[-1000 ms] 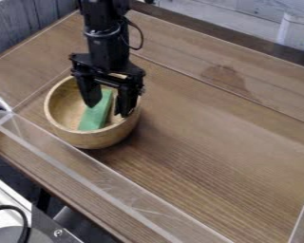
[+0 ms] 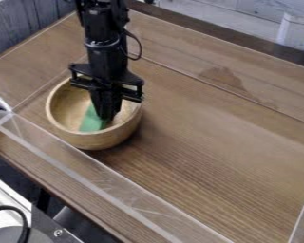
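Note:
A wooden bowl [image 2: 79,133] sits on the left part of the wooden table. A green item [image 2: 91,119] lies inside it. The black gripper [image 2: 106,106] reaches down from above into the bowl, its lower end over the green item and partly covering it. Whether anything is between its fingers cannot be made out at this size.
Bare table extends to the right of the bowl and behind it. A clear plastic edge runs along the table's lower left. A cable and grey object [image 2: 9,228] are at the bottom left corner, and a blue item sits at the far right edge.
The gripper has moved down into the middle of the bowl and now hides more of the green item. The bowl stays in about the same place.

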